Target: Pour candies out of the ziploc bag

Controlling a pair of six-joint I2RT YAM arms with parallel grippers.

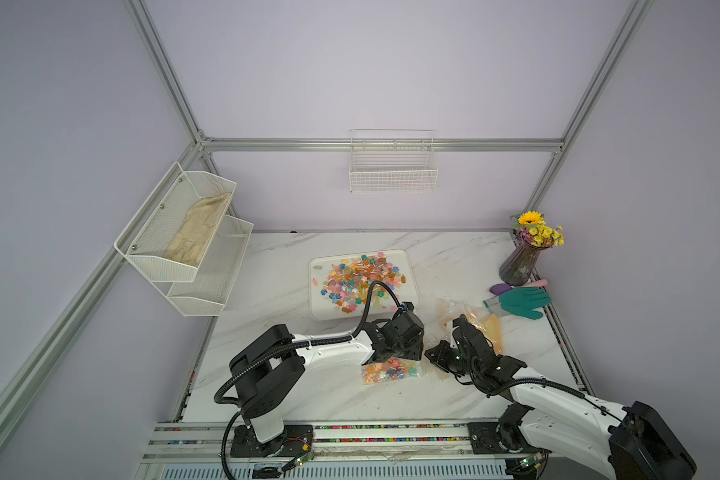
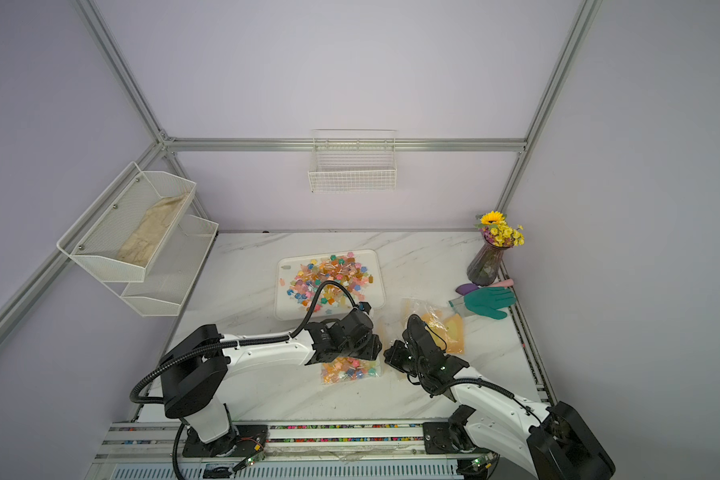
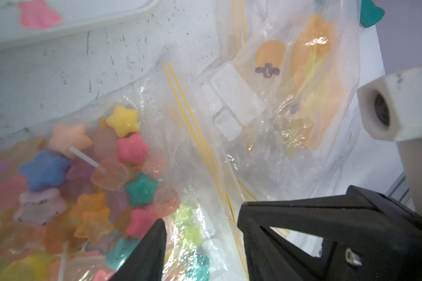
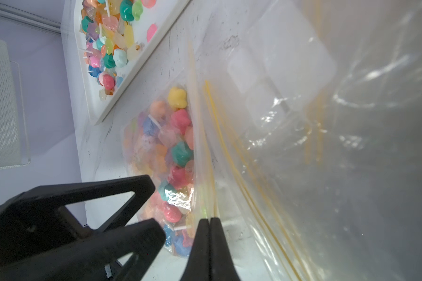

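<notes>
A clear ziploc bag (image 3: 140, 192) full of colourful candies lies flat on the table, its yellow zip line toward the right. My left gripper is open above the zip end of this bag, with no plastic clearly caught between its fingers. From the other side, my right gripper is shut with its fingertips at the bag's zip edge. Whether any thin film is pinched there I cannot tell. Most of the candy bag (image 1: 392, 370) shows below the left arm in the top left view, while the arm covers its upper part.
A white tray (image 1: 318, 306) of loose candies stands behind the left arm. Another clear bag (image 4: 361, 210), with orange and white items, lies under and right of my right gripper. Farther right are a teal glove (image 1: 525, 301) and a flower vase (image 1: 521, 264).
</notes>
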